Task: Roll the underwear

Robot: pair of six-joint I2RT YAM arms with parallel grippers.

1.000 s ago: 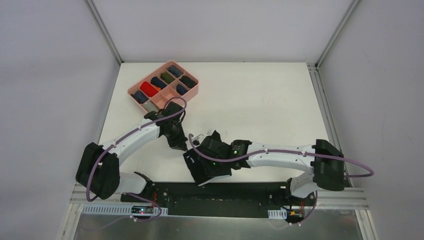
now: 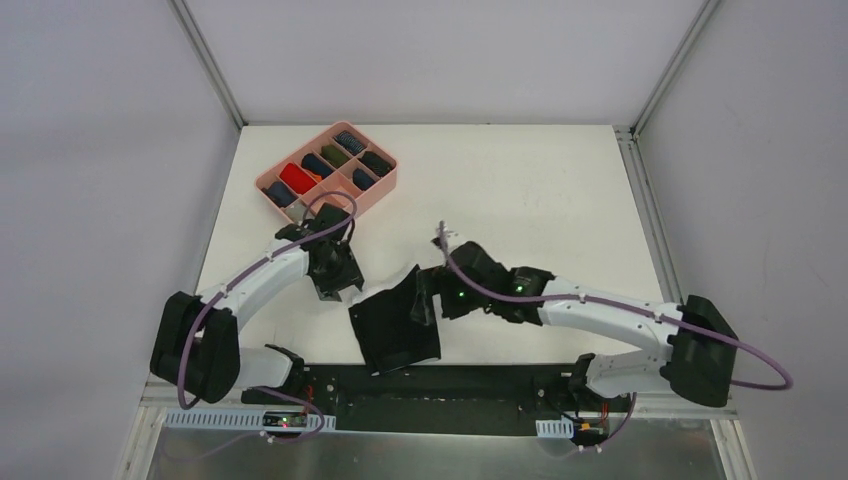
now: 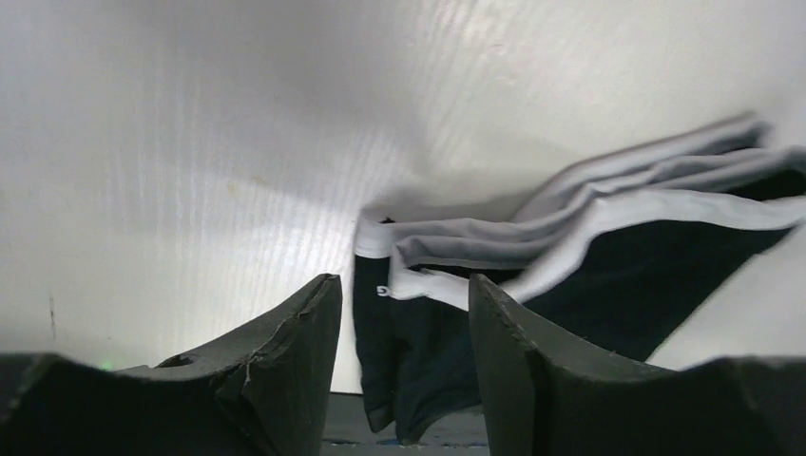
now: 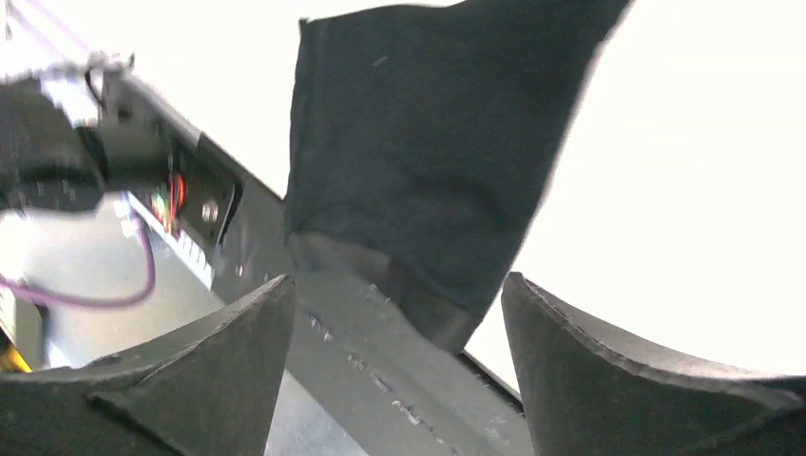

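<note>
Black underwear point(image 2: 390, 330) with a pale grey waistband lies at the table's front edge, its lower part reaching the edge. In the left wrist view the waistband point(image 3: 637, 209) is bunched along the top of the black cloth point(image 3: 646, 285). My left gripper is open just left of and above the waistband corner, nothing between its fingers. My right gripper is open over the garment's right side, apart from it, with the dark cloth point(image 4: 418, 142) in view below.
A pink divided box point(image 2: 345, 190) with rolled garments in its compartments sits at the back left. The white table point(image 2: 530, 200) is clear at the back and right.
The right arm has lifted and moved right, uncovering the underwear. My left gripper has shifted slightly left. The cloth's lower left corner now sits farther left than a second ago.
</note>
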